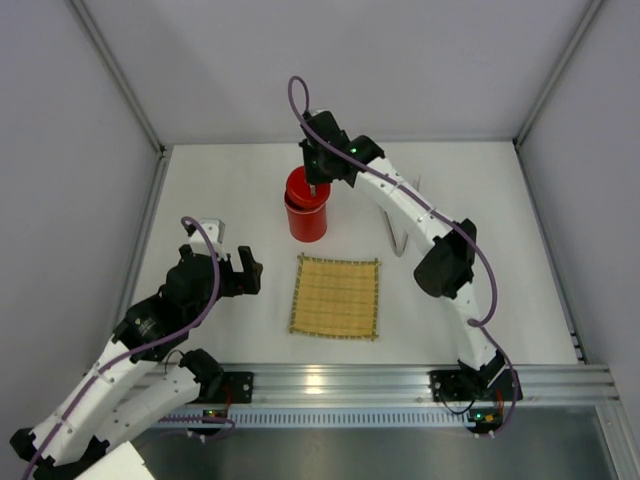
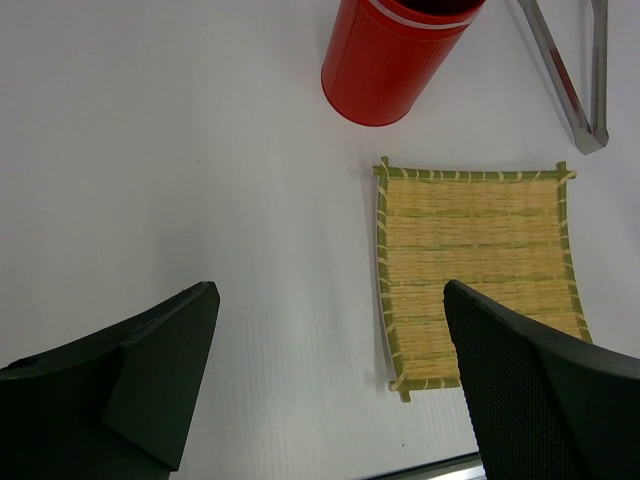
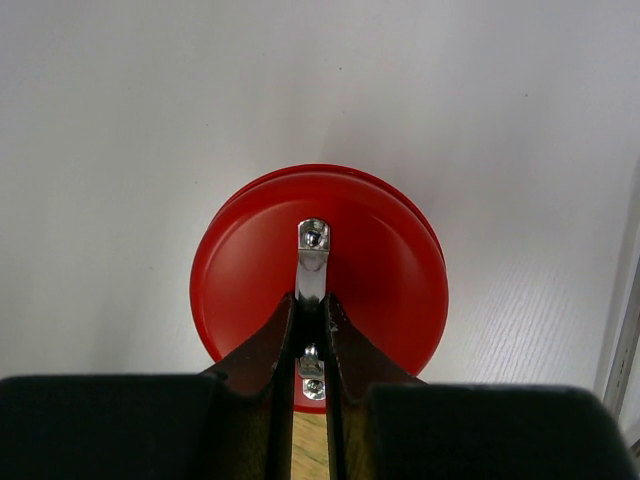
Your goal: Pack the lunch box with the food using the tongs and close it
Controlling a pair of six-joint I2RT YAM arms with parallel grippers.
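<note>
A red cylindrical lunch box (image 1: 306, 225) stands at the middle back of the table. My right gripper is shut on the metal handle of its red lid (image 3: 240, 260), which sits over or on the box's top, slightly offset in the top view. Whether it rests seated cannot be told. My left gripper is open and empty over the left front of the table, facing the box (image 2: 385, 70) and the bamboo mat (image 2: 470, 260).
The square bamboo mat (image 1: 334, 300) lies bare in front of the box. Metal tongs (image 2: 590, 135) lie to the box's right, partly under the right arm. The table's left and far right are clear.
</note>
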